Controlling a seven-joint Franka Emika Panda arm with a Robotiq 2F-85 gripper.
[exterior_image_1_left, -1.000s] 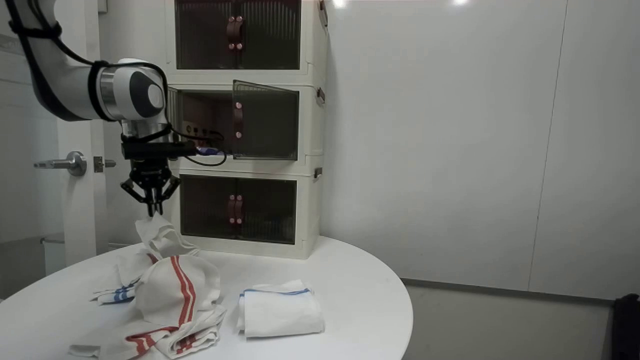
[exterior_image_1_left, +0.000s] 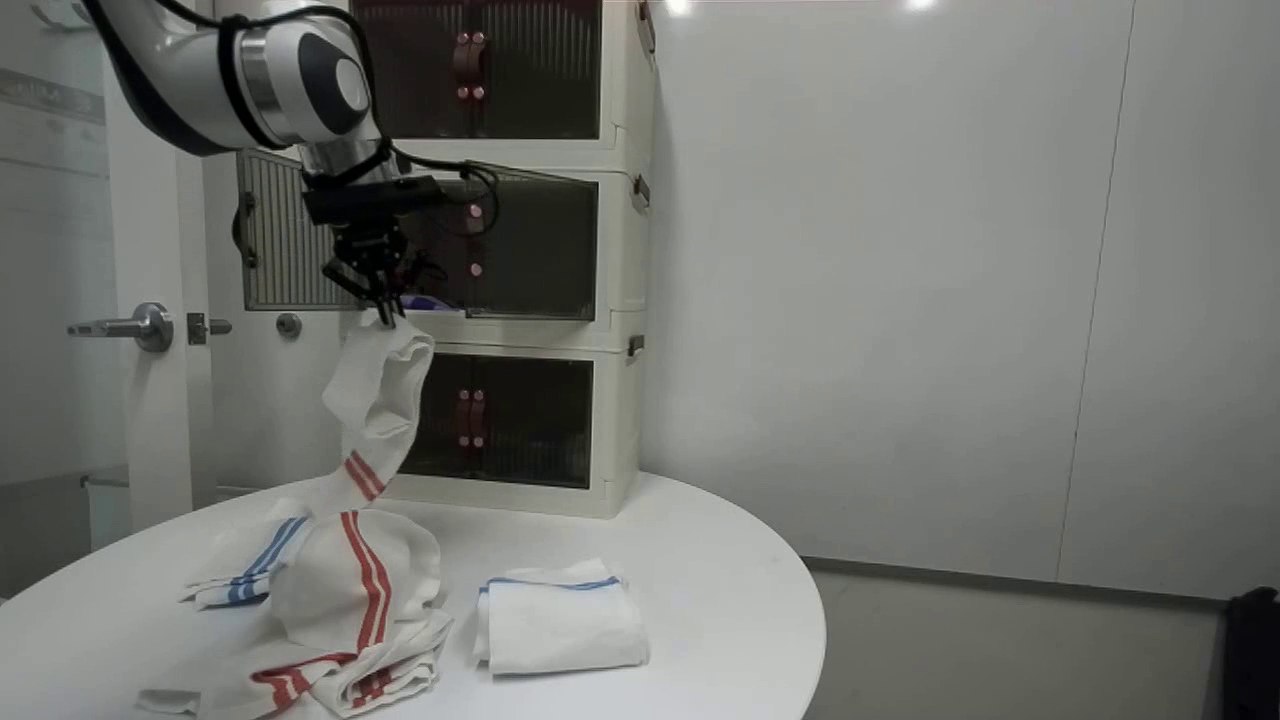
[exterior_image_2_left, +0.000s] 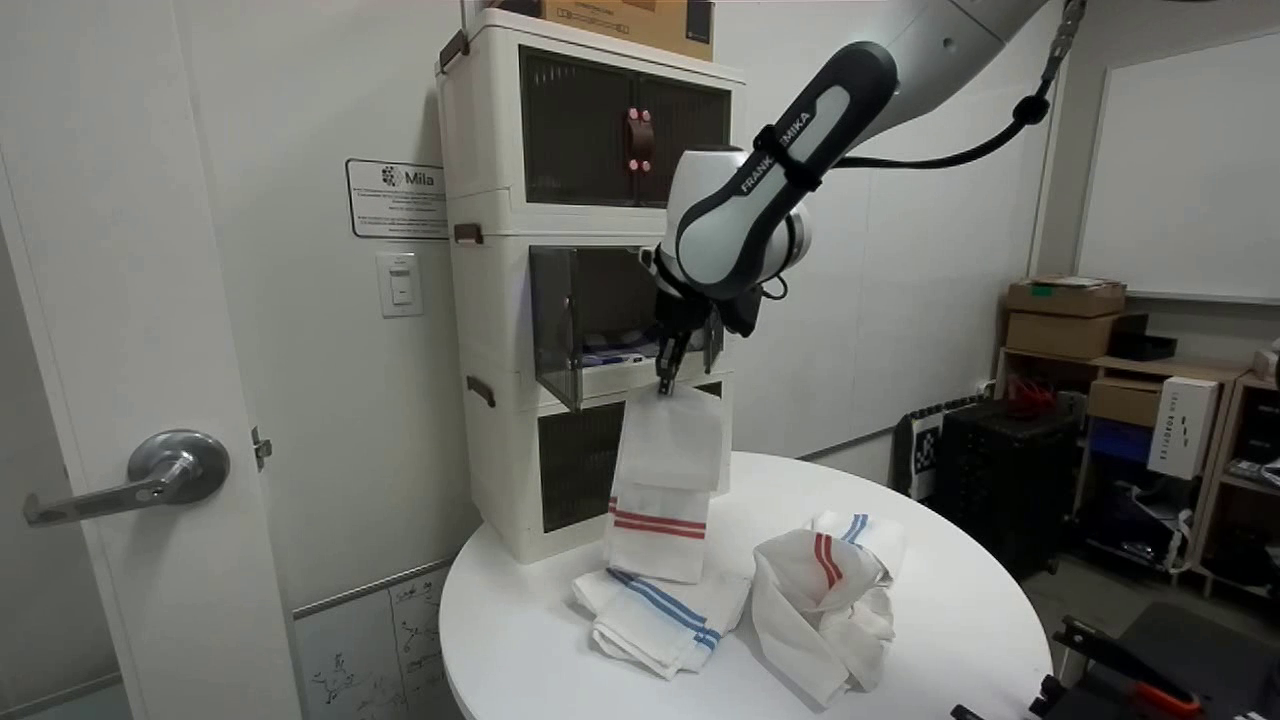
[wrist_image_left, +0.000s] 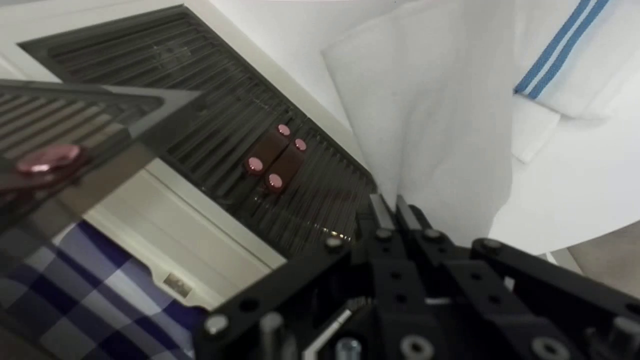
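My gripper (exterior_image_1_left: 386, 317) is shut on the top edge of a white towel with red stripes (exterior_image_2_left: 663, 450), which hangs from the fingertips in front of the cabinet. In the wrist view the pale cloth (wrist_image_left: 432, 114) runs away from the closed fingers. The towel's lower end is close above a folded blue-striped towel (exterior_image_2_left: 672, 614); whether they touch I cannot tell. A crumpled red-striped towel (exterior_image_1_left: 348, 588) lies at the table's front, and a second folded blue-striped towel (exterior_image_1_left: 564, 624) rests to its right in exterior view 1.
The cabinet's middle compartment has its smoky doors (exterior_image_2_left: 555, 324) swung open, with blue checked cloth (wrist_image_left: 102, 288) inside. Shut doors (exterior_image_1_left: 504, 416) close the lower compartment. Bare white table (exterior_image_1_left: 732, 600) extends at the right in exterior view 1.
My gripper has risen and moved right, toward the open compartment, tilting as it went. The red-striped towel has been lifted higher and now hangs longer. Other towels stay put.
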